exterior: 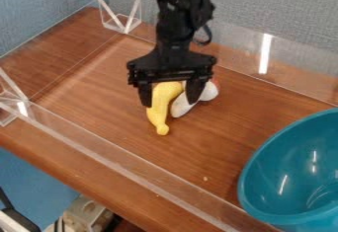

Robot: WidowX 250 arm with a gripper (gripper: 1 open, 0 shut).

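Observation:
My black gripper point(169, 90) is lowered close over a yellow banana point(162, 117) and a white object point(196, 101) lying on the wooden table, its fingers apart on either side of the banana's upper part. The banana's top end and part of the white object are hidden behind the gripper. Whether the fingers touch either thing I cannot tell.
A teal bowl point(288, 177) fills the lower right. Clear plastic edging runs along the table's front and back, with wire-like brackets at the left corners. The table left of the banana is clear.

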